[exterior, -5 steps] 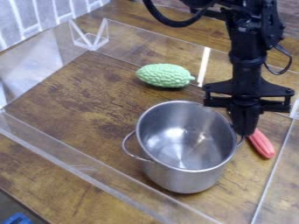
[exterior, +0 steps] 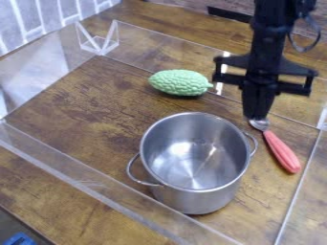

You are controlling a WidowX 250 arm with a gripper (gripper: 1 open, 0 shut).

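Observation:
A black gripper (exterior: pixel 254 101) is shut, pointing down over the upper right of the workspace, with nothing visible between its fingers; it is slightly blurred. Below it lies a spoon with a red handle (exterior: pixel 282 153), to the right of a steel pot (exterior: pixel 193 177) that stands upright and empty. A green bumpy object (exterior: pixel 179 81), like a bitter melon, lies behind the pot, left of the gripper.
Clear plastic walls (exterior: pixel 102 44) border the wooden work surface (exterior: pixel 76 115). The surface left of the pot is bare. A blue object (exterior: pixel 15 239) shows at the bottom left corner, outside the walls.
The gripper has risen from beside the pot's right rim, uncovering the spoon's metal end. The pot appears to have shifted slightly left.

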